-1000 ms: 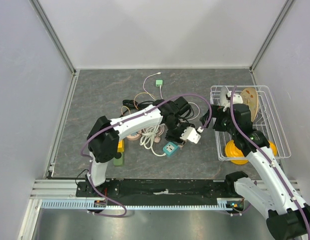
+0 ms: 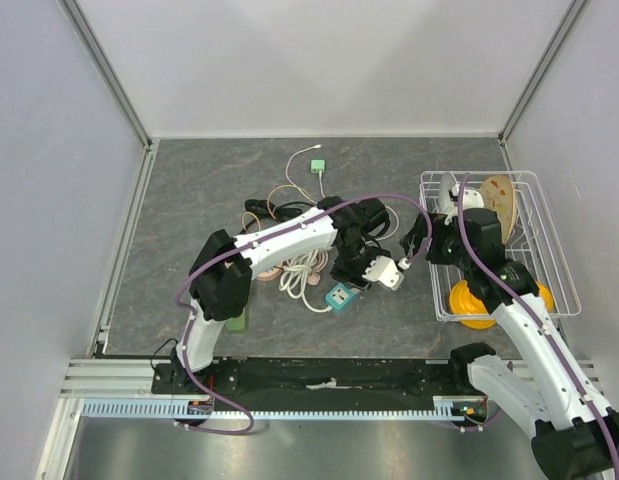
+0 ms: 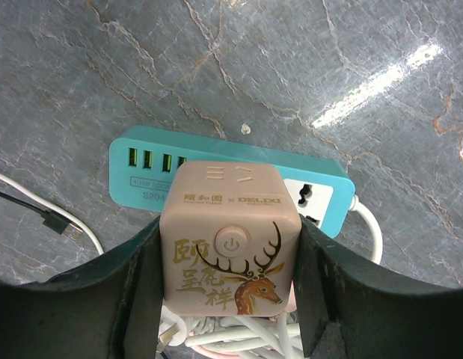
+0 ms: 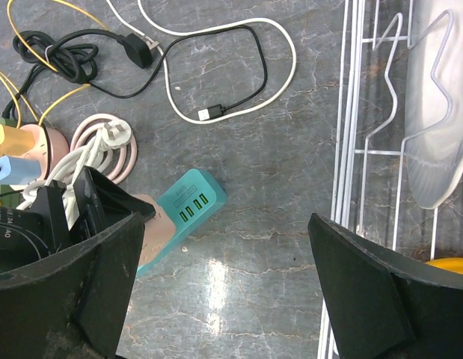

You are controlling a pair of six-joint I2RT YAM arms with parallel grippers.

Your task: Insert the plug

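A peach-coloured adapter with a deer design is between the fingers of my left gripper [image 2: 359,270], over the teal power strip; in the right wrist view the strip [image 4: 190,200] shows beside that gripper. The adapter hides part of the strip's sockets, so whether it is seated cannot be seen. My right gripper [image 2: 422,243] stands open at the rack's left side, nothing between its fingers.
A white wire rack [image 2: 551,250] with plates and yellow dishes stands on the right. Tangled cables and plugs [image 4: 89,157] lie behind and left of the strip. The back left of the grey table is clear.
My left arm has shifted slightly, its gripper remaining at the strip. The right arm looks unmoved.
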